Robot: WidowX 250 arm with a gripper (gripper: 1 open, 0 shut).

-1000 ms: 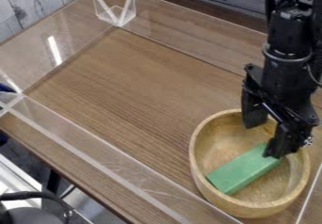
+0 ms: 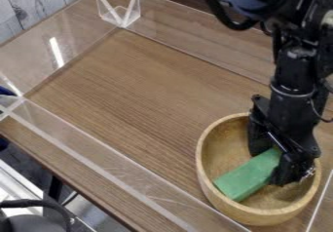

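Note:
A round wooden bowl (image 2: 220, 193) stands at the lower right, holding a green rectangular object (image 2: 246, 178). My black gripper (image 2: 283, 153) reaches down into the bowl, over the upper end of the green object and partly hiding it. The fingertips are dark and overlap the object, so whether they touch it is hard to tell.
The wooden table (image 2: 124, 80) is largely bare to the left of the bowl, with clear plastic edges along its sides. A clear plastic piece (image 2: 119, 12) is at the back left. Dark cables lie at the lower left.
The gripper has come lower into the bowl, now covering more of the green object's upper end and the bowl's back part.

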